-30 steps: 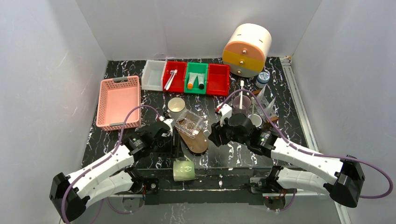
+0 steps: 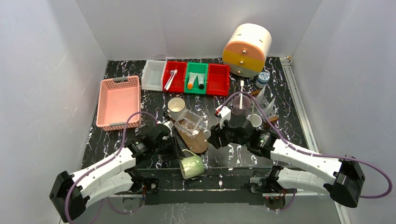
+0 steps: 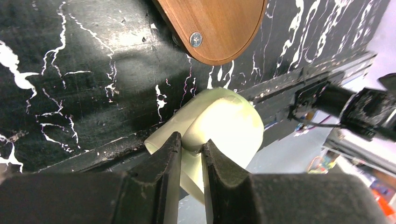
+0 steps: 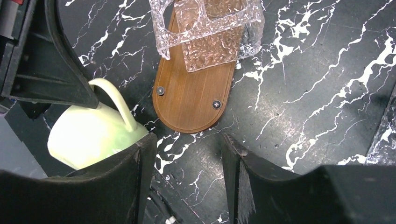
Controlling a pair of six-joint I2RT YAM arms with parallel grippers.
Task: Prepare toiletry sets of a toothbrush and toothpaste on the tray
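Observation:
A pale green mug (image 2: 191,166) hangs tilted near the table's front edge, and my left gripper is shut on its handle (image 3: 205,128). My right gripper stands open to the right of the mug, with nothing between its fingers. Below and between the arms is a wooden board (image 4: 191,100) with a clear plastic tray (image 2: 189,123) lying across it. At the back, a white toothbrush (image 2: 171,80) lies in a red bin (image 2: 179,65). Two toothpaste tubes (image 2: 191,81) stand in the green bin (image 2: 197,66).
A pink basket (image 2: 119,101) sits at left, empty. A beige cup (image 2: 176,105) is behind the board. At right stand a purple cup (image 2: 241,103) holding a toothbrush (image 2: 242,88), and a white cup (image 2: 255,120). A drawer unit (image 2: 247,46) occupies the back right.
The green mug, held by my left gripper, has shifted to the right and its tilt has changed. The right arm has barely moved.

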